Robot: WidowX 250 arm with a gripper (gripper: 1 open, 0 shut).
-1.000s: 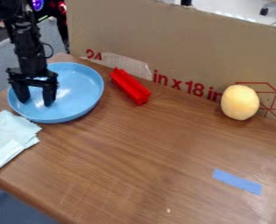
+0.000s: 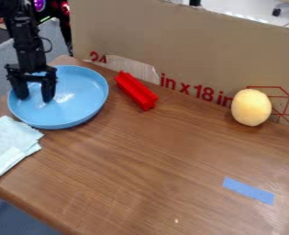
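Note:
The black gripper [image 2: 34,90] reaches down from the top left into a blue plate [image 2: 73,106] on the wooden table, its fingers low over the plate's left part. The fingers stand open; whether anything small lies between them is hard to tell. Just right of the plate lies a red block [image 2: 136,90]. A pale blue folded cloth [image 2: 7,147] rests at the table's left edge, below the plate. A pale yellow, potato-like object [image 2: 250,107] stands at the right, by the cardboard.
A large cardboard panel [image 2: 195,41] closes off the back of the table [image 2: 147,184]. A strip of blue tape [image 2: 249,191] is stuck near the right front. The middle and front of the table are clear; the table's edge runs along the lower left.
The gripper has shifted very slightly within the plate, if at all. The other objects are where they were.

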